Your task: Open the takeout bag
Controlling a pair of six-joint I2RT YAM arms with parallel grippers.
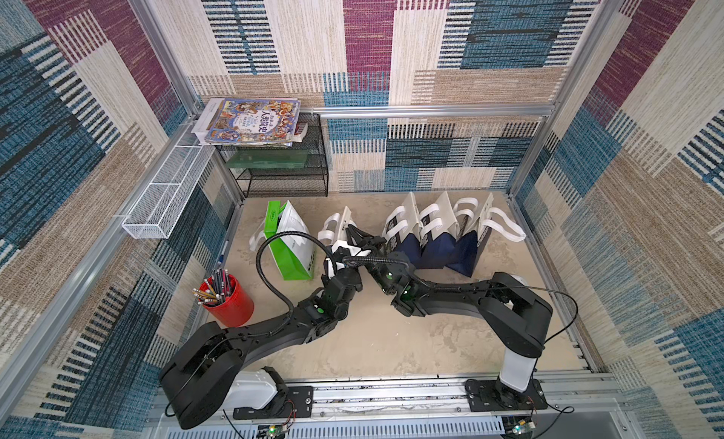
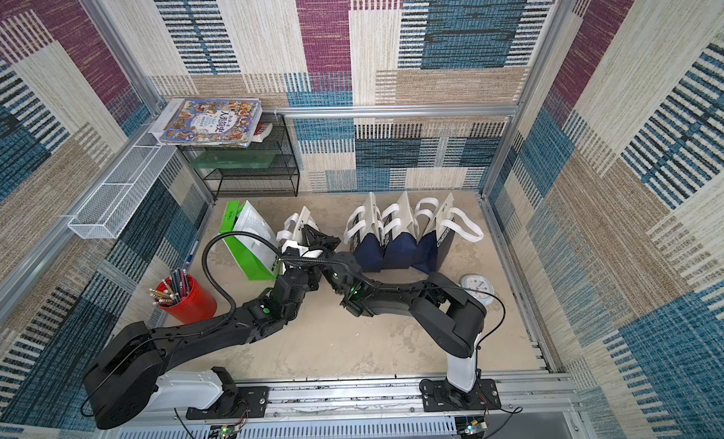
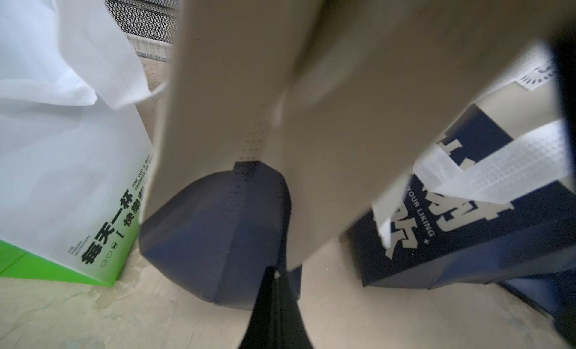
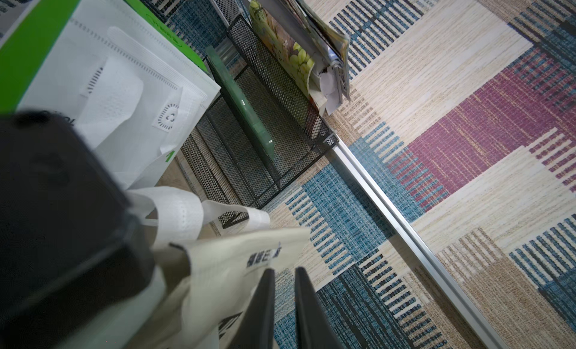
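Observation:
A beige takeout bag with a navy lower part (image 3: 210, 235) fills the middle of the left wrist view, its narrow folded side facing the camera. My left gripper is shut in front of that side, with nothing showing between its fingers. In the right wrist view the bag's upper panel (image 4: 246, 253) rises beside my right gripper, whose fingers stand a little apart with only the wall visible between them. From above, both grippers crowd the same bag (image 1: 344, 218), which leans left, and they hide its lower part.
A green and white bag (image 1: 290, 243) stands left of it. Several navy and beige bags (image 1: 437, 243) stand close on the right. A red pencil cup (image 1: 230, 307) is at the left, and a wire rack (image 1: 324, 163) stands behind. The front table is clear.

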